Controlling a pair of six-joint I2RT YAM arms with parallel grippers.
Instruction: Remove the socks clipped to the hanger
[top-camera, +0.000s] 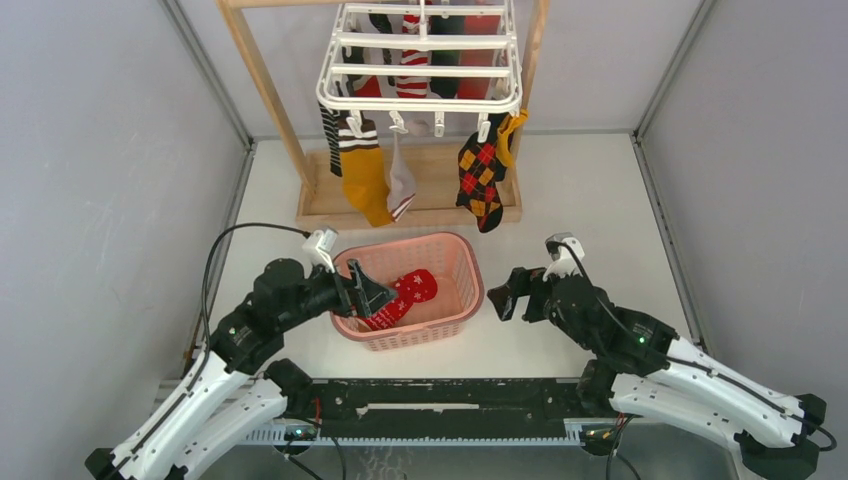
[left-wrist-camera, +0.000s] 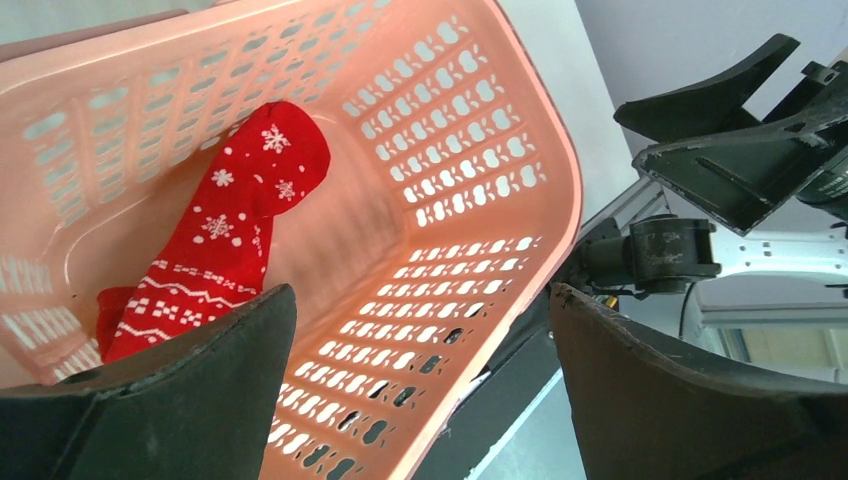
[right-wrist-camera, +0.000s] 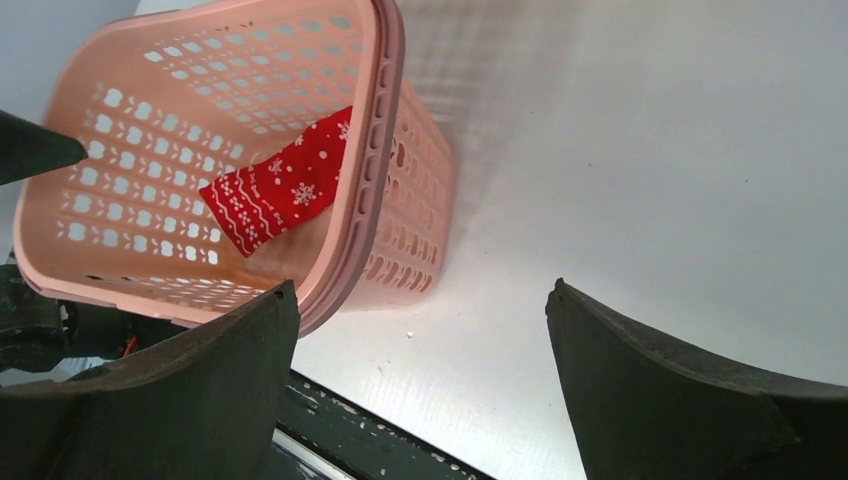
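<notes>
A white clip hanger (top-camera: 420, 104) holds several socks: a mustard striped sock (top-camera: 364, 177), a pale sock (top-camera: 399, 181) and an argyle sock (top-camera: 480, 177) in front, others behind. A red snowflake sock (left-wrist-camera: 205, 250) lies in the pink basket (left-wrist-camera: 545, 160). My left gripper (top-camera: 369, 292) is open over the basket's left part, nothing between its fingers. My right gripper (top-camera: 515, 294) is open just right of the basket, empty.
A wooden frame (top-camera: 258, 70) with a base tray stands behind the basket. Bare white table (right-wrist-camera: 650, 170) lies right of the basket. Walls flank both sides.
</notes>
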